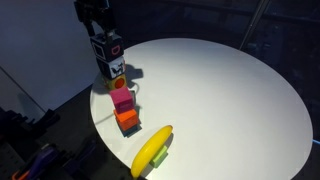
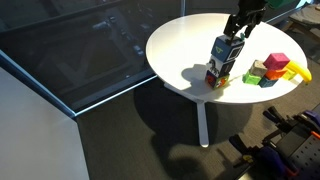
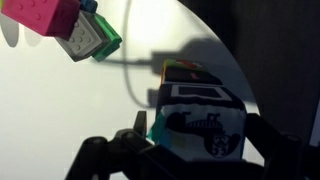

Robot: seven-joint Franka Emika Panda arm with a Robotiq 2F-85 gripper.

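Note:
A stack of patterned blocks stands near the table's edge: a dark top block (image 1: 107,48) over a dark and white block (image 1: 117,68), with a yellow and red block (image 1: 117,83) at the bottom. The top block (image 2: 228,47) also shows in exterior view 2. My gripper is over the stack, open, its fingers on either side of the top block (image 3: 208,128) in the wrist view. Whether the fingers touch that block cannot be told.
Close beside the stack are a pink block (image 1: 122,97) and an orange block (image 1: 127,117). Nearer the front lie a yellow banana (image 1: 152,150) and a green block (image 1: 160,157). Most of the white round table (image 1: 230,100) is free.

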